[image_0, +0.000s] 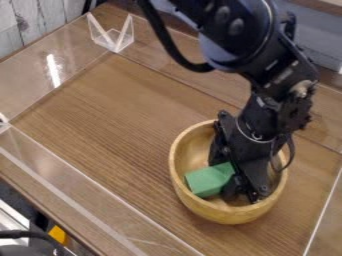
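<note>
A wooden bowl (197, 202) sits on the wooden tray at the lower centre right. Inside it lies a green block (209, 180). My black gripper (237, 172) reaches down into the bowl from the upper right, shut on the green block at its right end. The fingertips are partly hidden by the gripper's body and the block.
The wooden tray surface (100, 135) is clear to the left of the bowl. A clear plastic corner piece stands at the back left. Raised edges bound the tray at left and back.
</note>
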